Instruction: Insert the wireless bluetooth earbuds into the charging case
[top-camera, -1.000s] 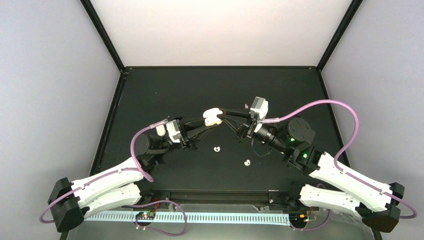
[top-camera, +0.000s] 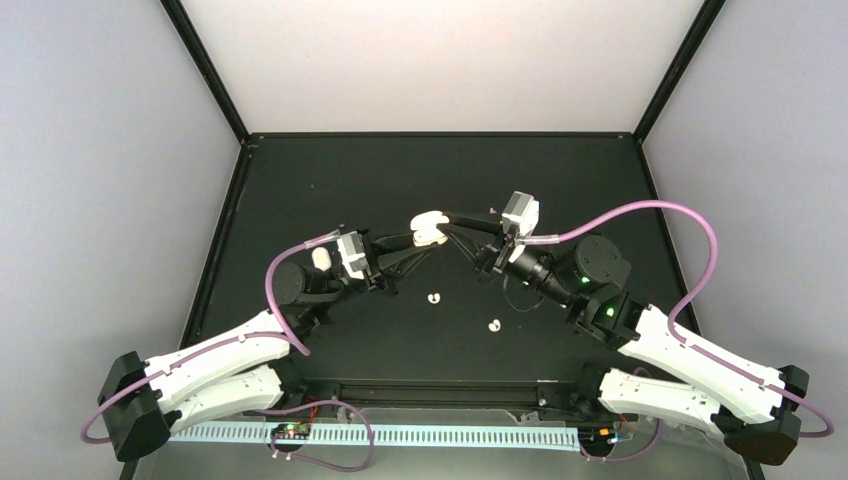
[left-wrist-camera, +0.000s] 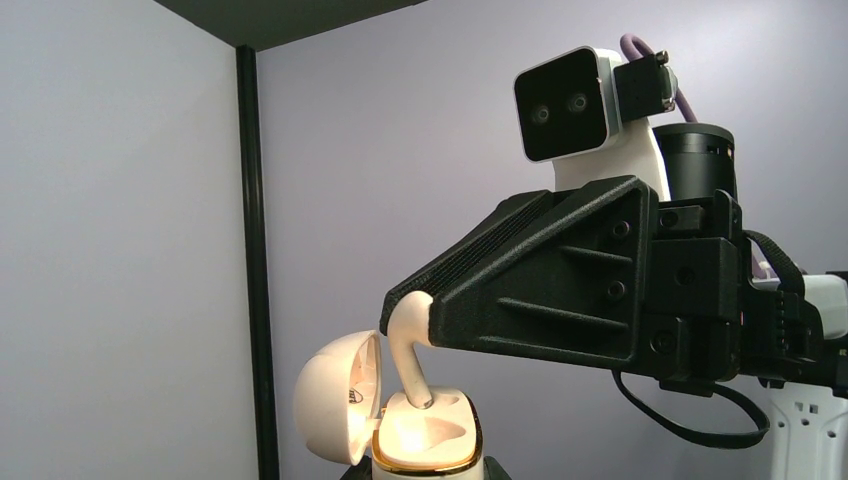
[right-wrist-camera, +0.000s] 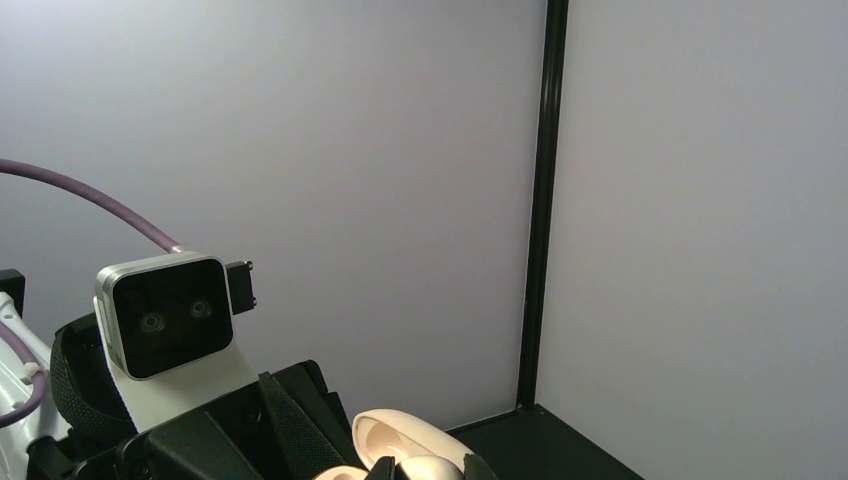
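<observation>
In the left wrist view the white, gold-rimmed charging case (left-wrist-camera: 428, 448) stands upright with its lid (left-wrist-camera: 320, 395) open, held from below by my left gripper (top-camera: 410, 248), which is shut on it. My right gripper (top-camera: 448, 232) is shut on a white earbud (left-wrist-camera: 408, 330), whose stem points down with its tip at one slot of the case. The slot beside it looks empty. In the right wrist view the lid (right-wrist-camera: 400, 430) and the rounded earbud top (right-wrist-camera: 428, 468) show at the bottom edge.
Two small white pieces, likely earbuds (top-camera: 434, 298) (top-camera: 494, 325), lie on the black table (top-camera: 440, 170) below the grippers. The back of the table is mostly clear.
My left gripper and the case have shifted very slightly in the top view, toward the right. The right gripper is nearly still.
</observation>
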